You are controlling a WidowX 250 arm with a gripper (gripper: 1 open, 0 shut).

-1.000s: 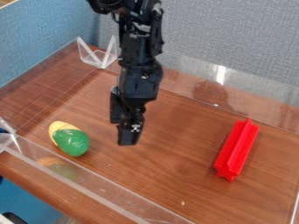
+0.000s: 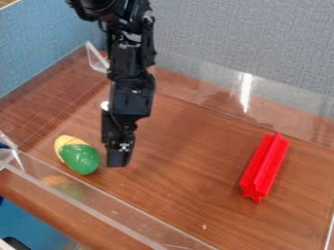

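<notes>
My black gripper [image 2: 117, 146] hangs low over the wooden table, just right of a green and yellow rounded object [image 2: 78, 156] at the left. Its fingers point down, and I see nothing held between them; it is open. A red oblong block [image 2: 265, 166] lies apart on the right side of the table.
Clear plastic walls edge the table [image 2: 177, 195], along the front left and the back. The middle of the table is free. A blue surface [image 2: 26, 225] shows beyond the front left edge.
My gripper has moved left, closer to the green and yellow object. That object and the red block have not moved.
</notes>
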